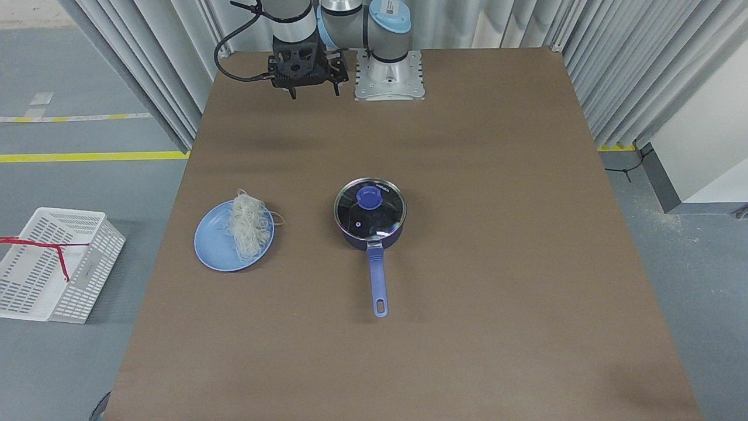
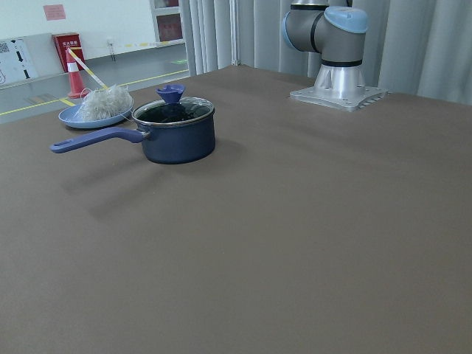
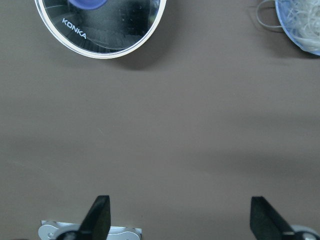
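Observation:
A blue saucepan (image 2: 179,144) with a glass lid (image 1: 370,218) and blue knob (image 1: 369,197) stands mid-table, handle (image 1: 377,280) toward the front camera. Left of it in the front view is a blue plate (image 1: 214,241) holding white stringy noodles (image 1: 249,224), some hanging past the rim. My gripper is high at the back of the table, left of the arm's base, fingers apart and pointing down, with bare table between them. In the wrist view, pan and plate lie near the top edge.
The arm's base (image 1: 389,88) is at the back edge. Most of the brown table (image 1: 505,266) is clear. A white basket (image 1: 84,294) is on the floor at left; curtains line the back.

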